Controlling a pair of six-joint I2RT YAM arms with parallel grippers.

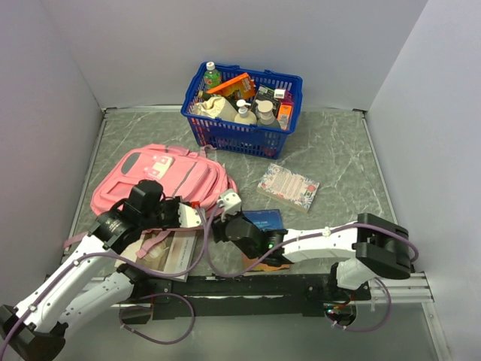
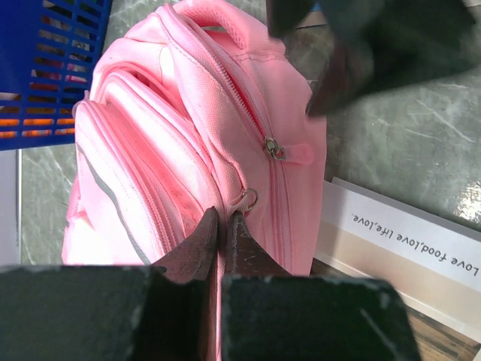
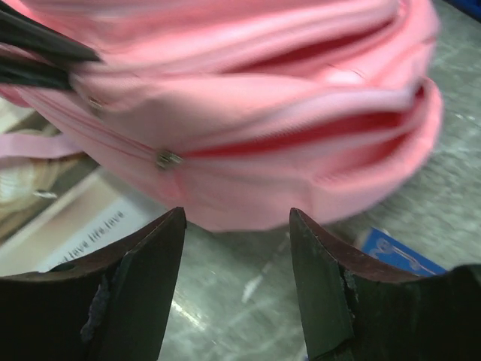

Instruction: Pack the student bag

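The pink backpack (image 1: pixel 150 177) lies on the left of the worktop, its red-lined zipper (image 2: pixel 244 105) visible. My left gripper is shut on the backpack's pink fabric. My right gripper hovers just off the bag's zipper side, its fingers apart in the right wrist view, with nothing clearly between them. A metal zipper pull (image 3: pixel 167 159) sits above and left of it, slightly blurred.
A blue basket (image 1: pixel 233 135) full of bottles and boxes stands at the back. A floral book (image 1: pixel 288 186) lies to the right; other books (image 1: pixel 263 219) lie under the right arm and beside the bag (image 1: pixel 180 256). The right side of the worktop is mostly clear.
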